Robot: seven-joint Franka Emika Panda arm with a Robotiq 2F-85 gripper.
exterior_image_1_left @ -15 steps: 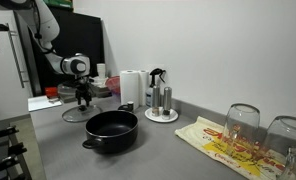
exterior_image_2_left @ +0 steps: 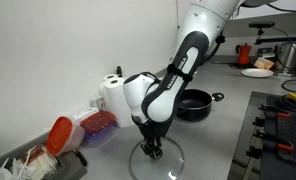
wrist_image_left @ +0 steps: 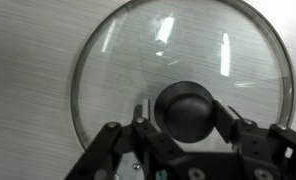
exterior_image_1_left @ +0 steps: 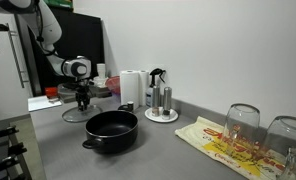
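Note:
A round glass lid (wrist_image_left: 118,75) with a dark rim and a black knob (wrist_image_left: 184,111) lies on the grey table. In exterior view 2 the lid (exterior_image_2_left: 171,178) is below the arm, at the front. My gripper is right at the knob, its fingers on either side of it and part open; whether they touch it cannot be made out. From exterior view 1 the gripper (exterior_image_1_left: 82,103) appears low over the lid (exterior_image_1_left: 76,114). A black pot (exterior_image_1_left: 112,131) without a cover stands apart from the lid, towards that camera.
Paper towel rolls (exterior_image_1_left: 135,86) and a plate with bottles (exterior_image_1_left: 161,115) stand along the wall. A red bowl (exterior_image_2_left: 63,132) and other kitchen things are beyond the lid. Glass jars (exterior_image_1_left: 242,124) and a cloth (exterior_image_1_left: 220,144) occupy the far right. Bare table lies between pot and cloth.
Over the last second the arm's lower end has come down slightly at the lid's knob. The lid and the pot have stayed in place.

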